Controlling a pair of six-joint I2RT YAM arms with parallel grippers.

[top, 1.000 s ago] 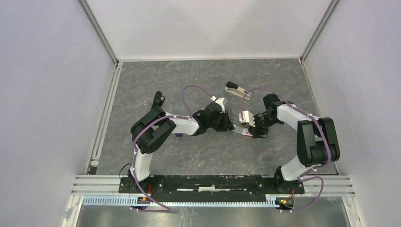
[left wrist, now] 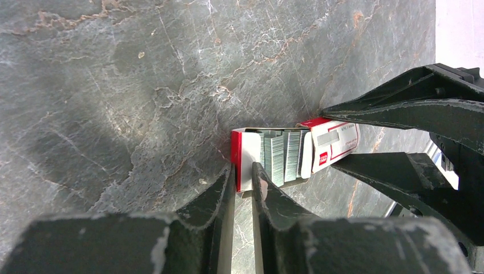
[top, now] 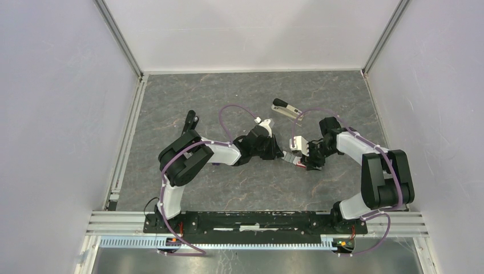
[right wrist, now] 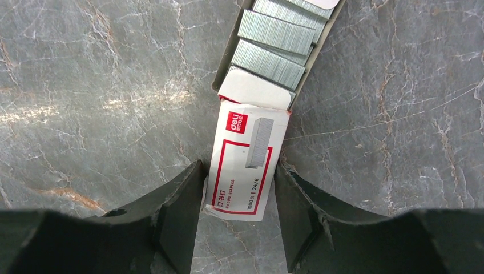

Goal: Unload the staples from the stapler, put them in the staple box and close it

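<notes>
A white-and-red staple box sleeve [right wrist: 235,197] lies on the table, its cardboard tray partly out. Several grey strips of staples [right wrist: 273,31] show in the tray, stacked unevenly. At the tray's far end, my left gripper is shut on the red-edged white end flap [left wrist: 249,149]. My right gripper is part open astride the sleeve, one finger on either side, with a slim gap at its left fingertip. Behind both arms, a stapler [top: 287,108] with a black end lies opened out on the table.
A black object [top: 191,121] lies at the left, behind my left arm; what it is cannot be made out. A little purple thing [top: 215,164] shows under that arm. The grey table [top: 245,191] is clear in front and at the back left.
My right arm has shifted slightly to the right and towards the front. The left arm has hardly moved, its gripper staying at the tray's end. The stapler lies where it was.
</notes>
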